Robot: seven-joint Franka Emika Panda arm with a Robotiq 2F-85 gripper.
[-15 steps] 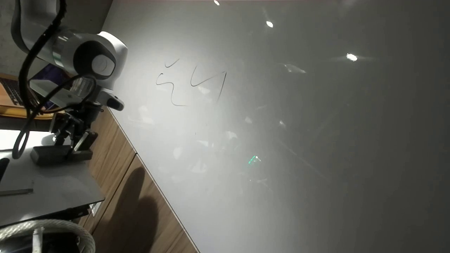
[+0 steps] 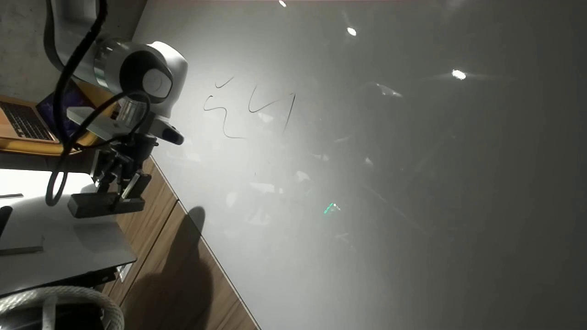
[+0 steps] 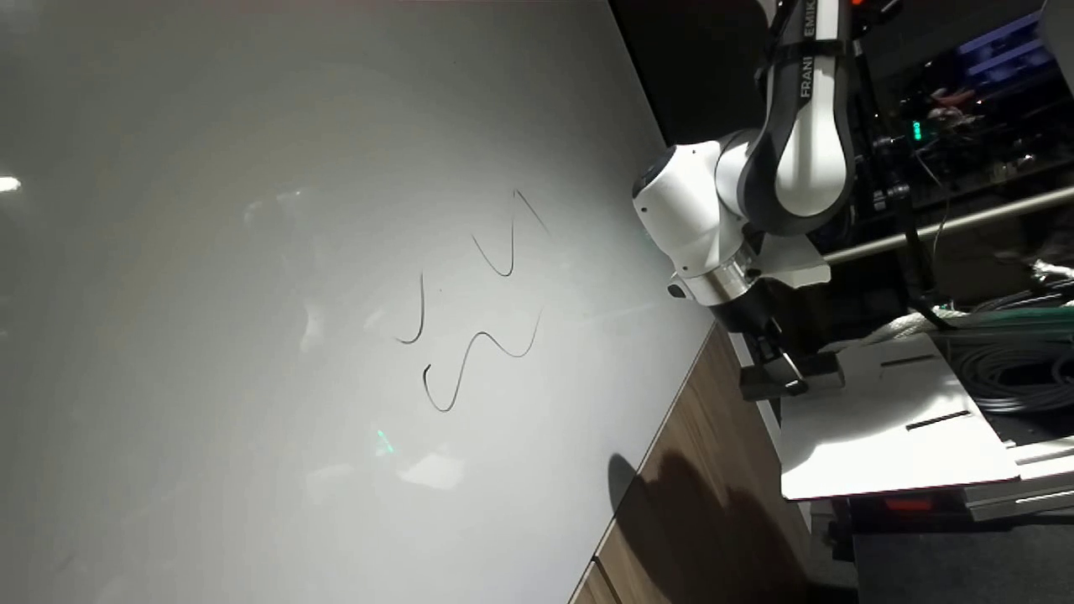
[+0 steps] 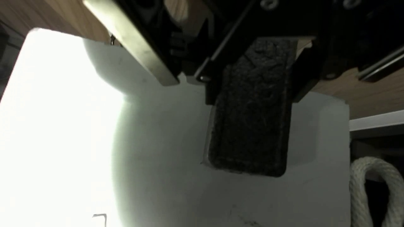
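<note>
A dark, block-shaped eraser (image 4: 252, 125) is clamped in my gripper, its long textured face filling the middle of the wrist view. In the first exterior view the eraser (image 2: 88, 204) hangs level beneath the gripper (image 2: 122, 189), left of the whiteboard's lower edge. From the other side, the gripper (image 3: 783, 367) and eraser (image 3: 827, 372) appear beside the white platform, apart from the board. Several thin black marker strokes (image 2: 224, 118) stand on the whiteboard (image 2: 412, 247), and the same strokes (image 3: 463, 372) show in the second exterior view.
A white platform (image 4: 163, 159) lies below the eraser. Wood panelling (image 2: 165, 242) runs along the board's edge. A pale rope (image 4: 358, 189) loops beside the platform, and a laptop (image 2: 24, 121) sits behind the arm. The board's surface is otherwise free of objects.
In exterior view 1, the arm, gripper and held eraser have shifted right, closer to the whiteboard. The arm's shadow has moved too. The marker strokes look the same.
</note>
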